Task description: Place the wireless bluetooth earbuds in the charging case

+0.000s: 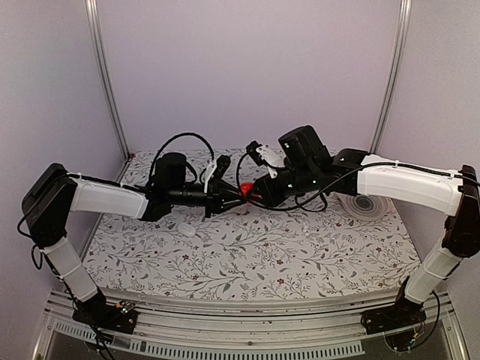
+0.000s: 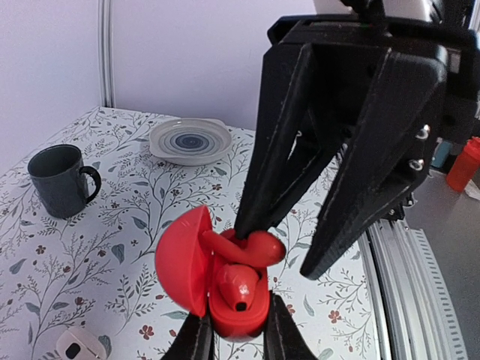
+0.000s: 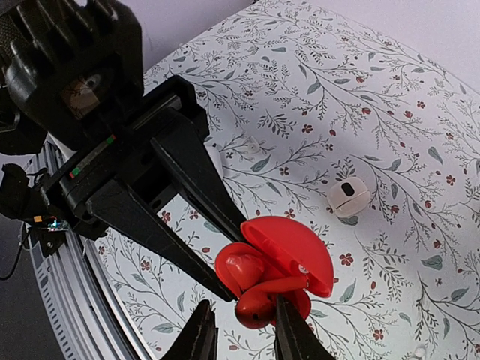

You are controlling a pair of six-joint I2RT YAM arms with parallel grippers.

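The red charging case, lid open, is held up by my left gripper, shut on it, as the left wrist view shows. A red earbud with a stem lies across the case's top, another rounded red piece beside it. My right gripper is at the case in the right wrist view, fingertips around the red earbud; whether they touch it is hard to tell. In the top view both grippers meet around the red case in mid-air.
A dark mug and a plate stand on the floral table. A small white square box lies below the grippers. The front of the table is clear.
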